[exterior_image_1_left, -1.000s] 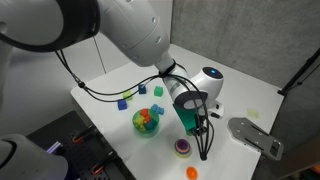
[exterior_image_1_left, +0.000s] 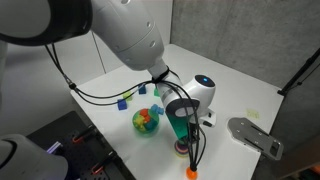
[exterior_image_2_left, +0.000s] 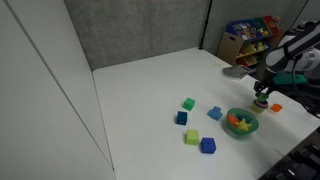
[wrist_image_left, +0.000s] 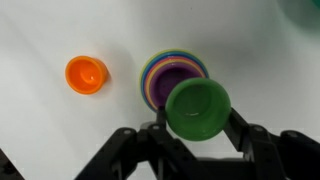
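In the wrist view my gripper is shut on a green cup (wrist_image_left: 198, 108). The cup overlaps the lower right of a nest of coloured cups (wrist_image_left: 155, 66), whose purple inside shows. From exterior view 1 the gripper is seen close above the nested cups (exterior_image_1_left: 182, 147), its fingers partly hidden by the arm and a cable. Whether the green cup touches the nest cannot be made out. A small orange cup (wrist_image_left: 86, 75) stands apart to the left of the nest in the wrist view.
A green bowl (exterior_image_1_left: 145, 123) with colourful items in it stands left of the gripper in exterior view 1. Blocks, among them a blue block (exterior_image_1_left: 122, 104), lie farther left. A grey metal tray (exterior_image_1_left: 255, 138) rests at the right. Bare table surrounds the orange cup.
My gripper has moved toward the front and slightly left, coming down close over the nested cups. The nest and the orange cup have stayed put.
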